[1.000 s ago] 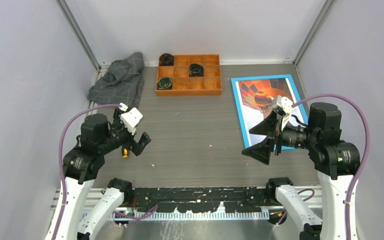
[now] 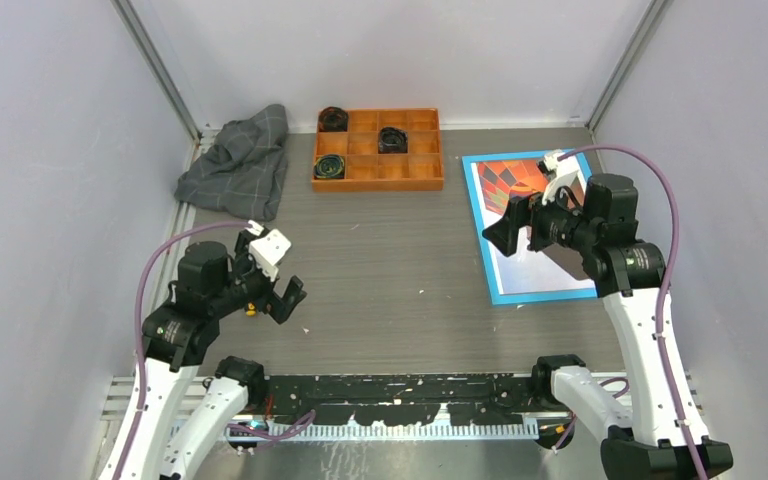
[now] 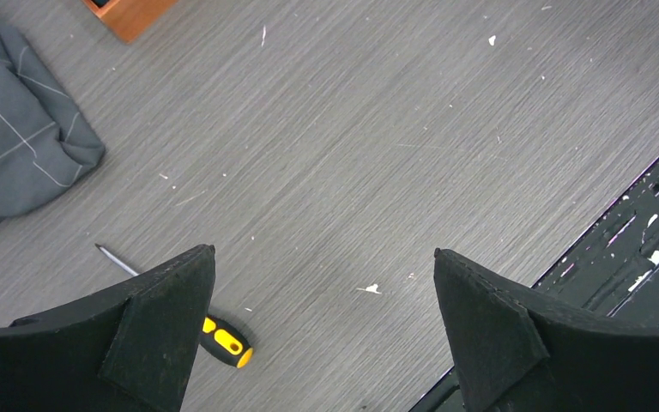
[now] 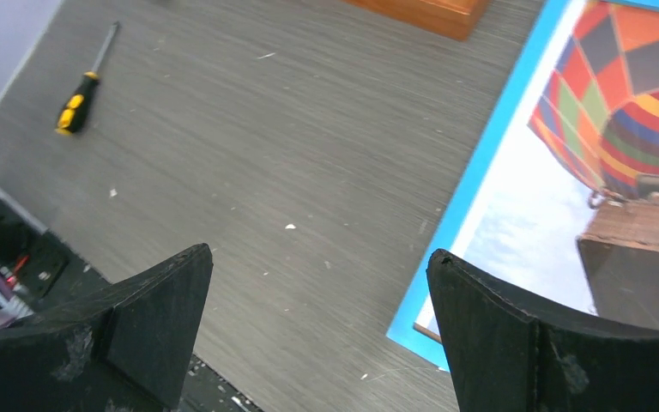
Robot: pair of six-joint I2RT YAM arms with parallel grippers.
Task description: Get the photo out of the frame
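A blue-rimmed frame [image 2: 490,258] lies flat on the right side of the table, a hot-air balloon photo [image 2: 508,183] inside it. My right arm covers part of both in the top view. Above the frame's left edge my right gripper [image 2: 505,228] hangs open, nothing between its fingers; in the right wrist view the frame's blue rim [image 4: 472,176] runs up past the right finger [image 4: 489,335]. My left gripper [image 2: 292,298] is also open and empty, over bare table at the left, with its left finger [image 3: 159,335] partly hiding a yellow-and-black screwdriver [image 3: 227,342].
An orange compartment tray [image 2: 428,185] holding several dark coils stands at the back middle. Left of it lies a crumpled grey checked cloth [image 2: 240,165]. The middle of the table [image 2: 390,275] is clear except for small scraps.
My right gripper has moved away from the table's front edge, further over the frame, and turned. The left gripper has shifted slightly right. Frame and photo lie unmoved.
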